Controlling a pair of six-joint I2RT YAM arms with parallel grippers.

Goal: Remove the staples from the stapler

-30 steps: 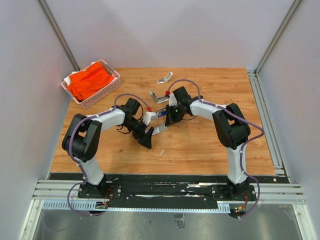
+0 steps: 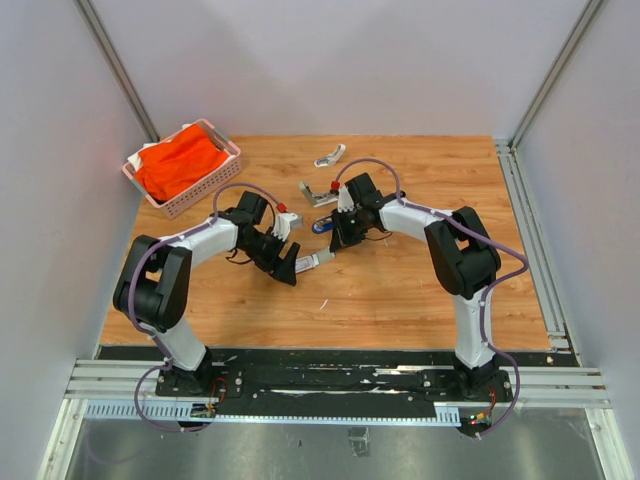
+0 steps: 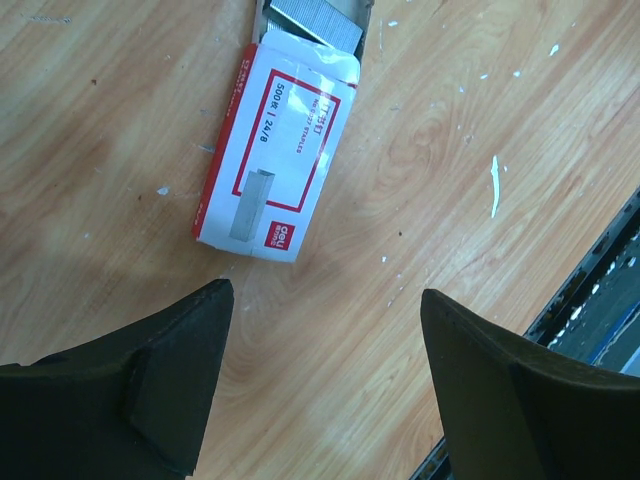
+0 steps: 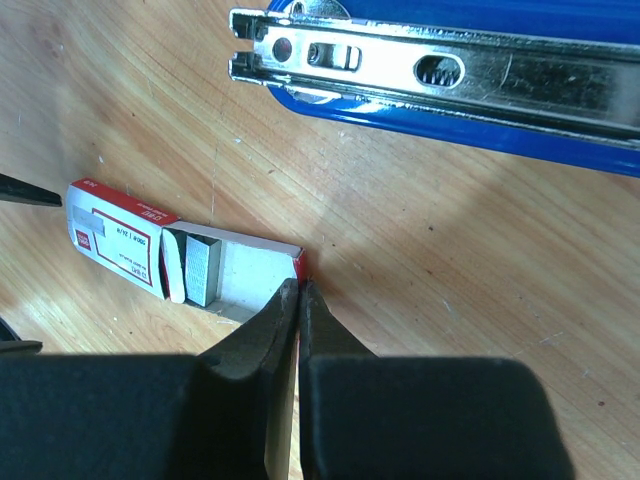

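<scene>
A red-and-white staple box [image 3: 280, 140] lies on the wood, its sleeve toward my left gripper, which is open just short of it. The box's open tray [image 4: 245, 270] holds staple strips [image 4: 200, 270]. My right gripper is shut at the tray's red end; whether anything thin is between its tips I cannot tell. A blue stapler [image 4: 560, 150] with its metal channel [image 4: 510, 80] lies beyond, in the right wrist view, partly out of frame.
A pink basket with orange cloth [image 2: 180, 165] stands at the back left. Other small items [image 2: 330, 156] lie behind the arms. The table's front is mostly clear.
My left gripper has drawn slightly back to the left and up in the top view, uncovering more of the box. The right arm and the box look unchanged.
</scene>
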